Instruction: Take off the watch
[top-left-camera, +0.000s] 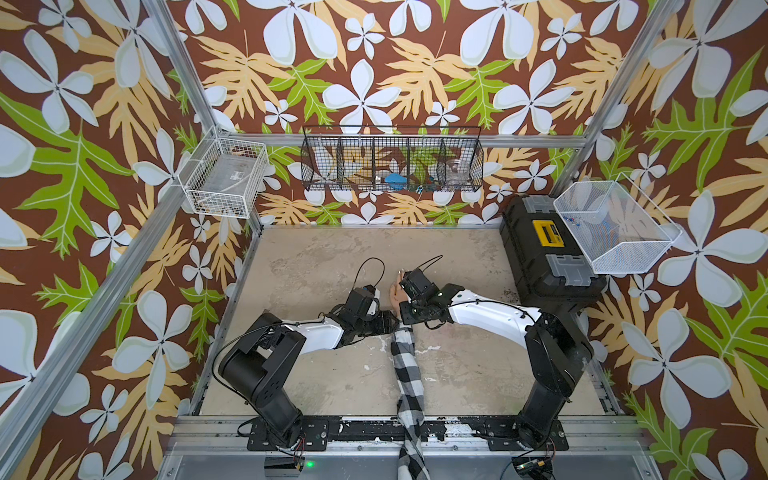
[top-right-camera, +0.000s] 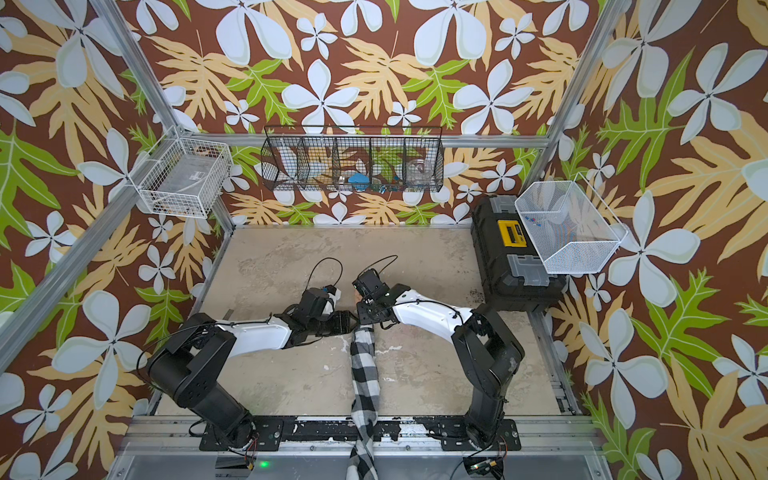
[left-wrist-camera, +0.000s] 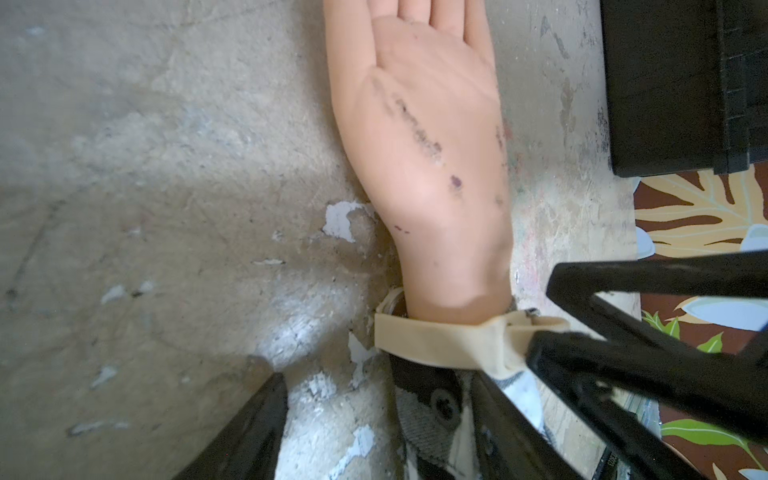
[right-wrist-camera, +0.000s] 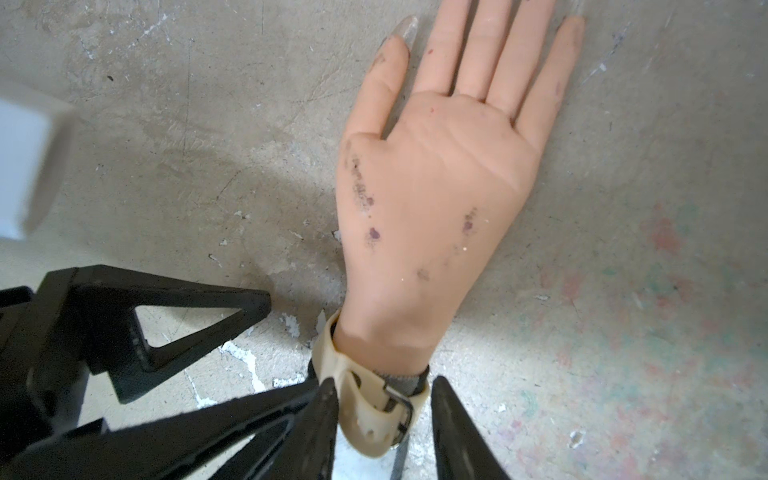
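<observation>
A mannequin hand lies palm up on the table, wearing a watch with a cream strap at the wrist, above a checked sleeve. In the left wrist view my left gripper is open, its fingertips below the strap on either side of the sleeve edge or near it. My right gripper stands part open over the strap's buckle end in the right wrist view, a fingertip on each side. Whether either touches the strap is unclear.
A black toolbox stands at the back right, with a white mesh basket above it. Wire baskets hang at the back. The table is otherwise clear.
</observation>
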